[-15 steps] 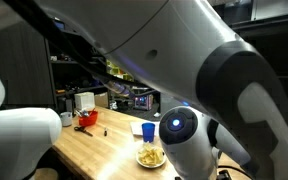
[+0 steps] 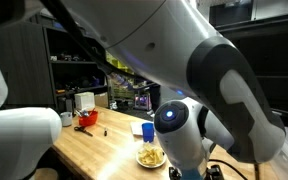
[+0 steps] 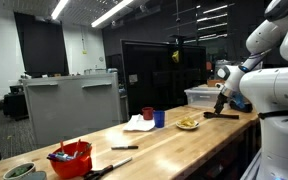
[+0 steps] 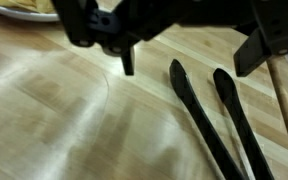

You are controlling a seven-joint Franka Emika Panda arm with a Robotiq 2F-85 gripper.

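My gripper stands open in the wrist view, its dark fingers apart at left and right with nothing held between them. Black tongs (image 4: 206, 122) lie on the wooden table just below, their two arms side by side, the tips between and under the fingers. In exterior view 2 the gripper (image 3: 220, 104) is low over the table's far right, close above the dark tongs (image 3: 222, 116). A plate of yellow food (image 2: 151, 155) stands beside the arm.
A blue cup (image 2: 148, 131) stands behind the plate. On the table's other end are a red container (image 3: 71, 158), scissors (image 3: 106, 169) and a dark-handled tool (image 3: 122, 147). A clear bin (image 3: 206, 96) sits behind the gripper. Mid-table is mostly free.
In exterior view 1 the arm has swung leftward and its wrist sits farther from the camera, uncovering some table at the right. The plate and cup have not moved.
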